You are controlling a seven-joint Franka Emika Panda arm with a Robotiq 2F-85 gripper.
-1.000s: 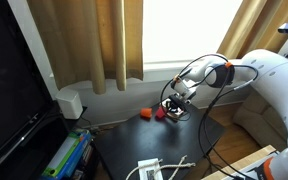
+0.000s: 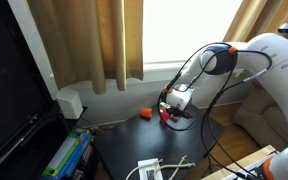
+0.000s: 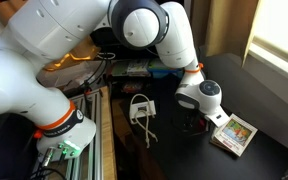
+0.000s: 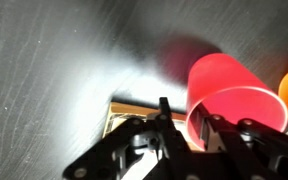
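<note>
A pinkish-red cup (image 4: 229,90) fills the right middle of the wrist view, its open mouth toward the lower right. My gripper is right at its rim, the fingers apart with the near edge of the cup reaching between them. Whether both fingers touch the cup cannot be told. Exterior view 1 shows the red cup (image 2: 164,116) just left of the gripper (image 2: 171,114), low over the dark table. To the cup's right in the wrist view is an orange cup (image 2: 146,113), cut off at the view's right edge.
A book or box with a picture cover (image 3: 233,135) lies beside the gripper in exterior view 2. A white box with a cable (image 3: 139,108) rests elsewhere on the table. The dark tabletop (image 2: 124,145) is mostly bare left of the cups.
My gripper has come down and a little left, from above the table to beside the red cup. Both cups appear to stay where they were.
</note>
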